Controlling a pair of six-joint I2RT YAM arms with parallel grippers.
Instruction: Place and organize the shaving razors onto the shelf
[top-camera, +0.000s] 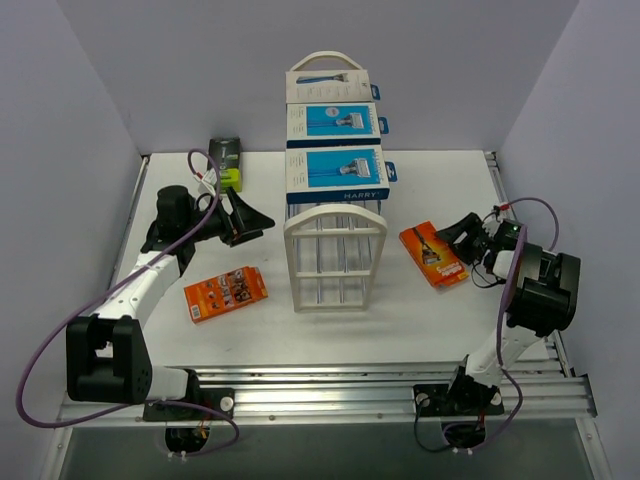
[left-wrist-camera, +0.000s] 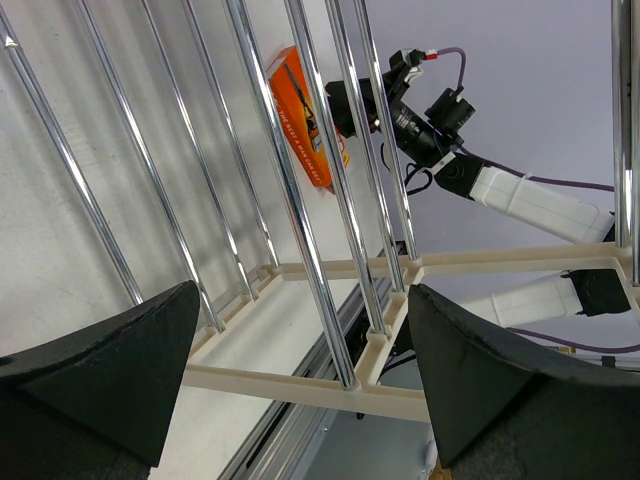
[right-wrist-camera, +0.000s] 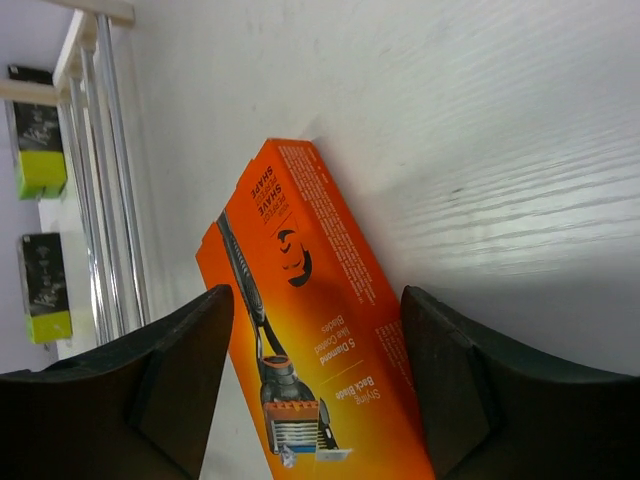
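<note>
An orange razor box (top-camera: 428, 250) lies right of the white rack (top-camera: 335, 270); in the right wrist view its printed face (right-wrist-camera: 295, 300) shows up, with my right gripper low over it, shut on the box. Three blue-and-white razor boxes (top-camera: 337, 173) rest on the rack's top. Another orange box (top-camera: 225, 294) lies left of the rack, and a black box (top-camera: 226, 160) with a lime-green band lies at the back left. My left gripper (top-camera: 245, 222) is open and empty beside the rack, whose rods (left-wrist-camera: 300, 240) fill the left wrist view.
Grey walls (top-camera: 70, 180) enclose the white board (top-camera: 430, 320). Clear board shows in front of and behind the right-hand box. Metal rails (top-camera: 300, 390) run along the near edge.
</note>
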